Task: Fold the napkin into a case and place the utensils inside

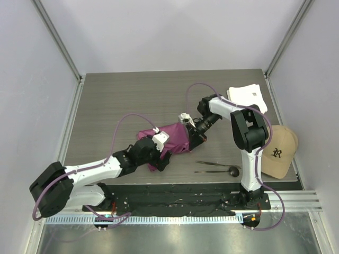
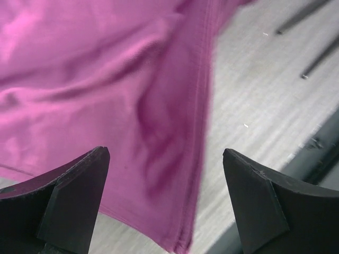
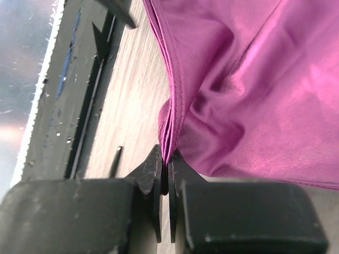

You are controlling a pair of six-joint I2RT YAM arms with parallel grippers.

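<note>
The magenta napkin [image 1: 172, 131] lies rumpled near the middle of the table, partly covered by both arms in the top view. My right gripper is shut on a gathered edge of the napkin at its right side. Over the napkin's front left part, my left gripper stands open, with a corner of cloth [image 2: 169, 233] below and between its spread fingers. Two utensils lie to the right of the napkin: a slim one [image 1: 209, 163] and a spoon or ladle with a dark round bowl [image 1: 233, 171].
Folded white cloth [image 1: 247, 96] rests at the back right corner. A tan cap [image 1: 280, 151] lies at the right edge, beside the right arm. The back and left of the table [image 1: 127, 95] are otherwise bare.
</note>
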